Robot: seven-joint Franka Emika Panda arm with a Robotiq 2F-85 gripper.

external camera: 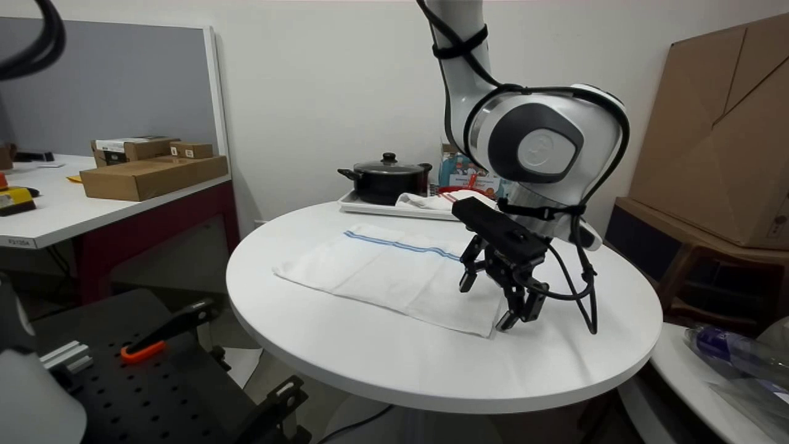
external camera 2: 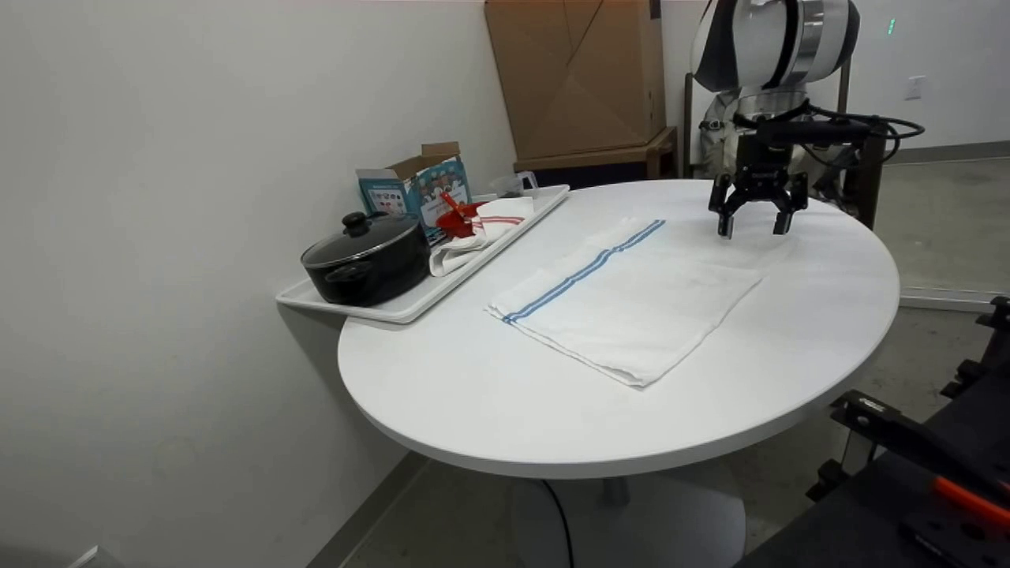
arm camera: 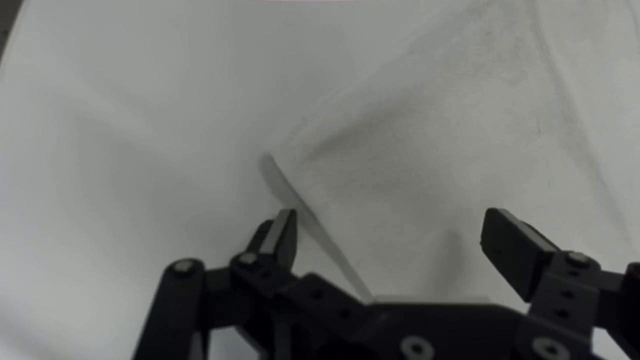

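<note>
A white towel (external camera: pixel 407 280) with a blue double stripe lies flat on the round white table, its stripe running along the far side. In the second exterior view the whole towel (external camera 2: pixel 625 308) shows, apart from the part near the arm. My gripper (external camera: pixel 484 303) is over the towel's right-hand end, low and fingers down. In the wrist view the gripper stands open, one finger on either side of a towel corner region, with nothing gripped. The towel (arm camera: pixel 420 150) reaches between and past the fingers, its corner just ahead of the left one. Contact with the cloth cannot be told.
At the table's back edge a white tray (external camera 2: pixel 417 308) carries a black lidded pot (external camera 2: pixel 369 260), a red-striped cloth (external camera 2: pixel 492 222) and a box (external camera 2: pixel 426 194). The table's front (external camera: pixel 355 348) is bare.
</note>
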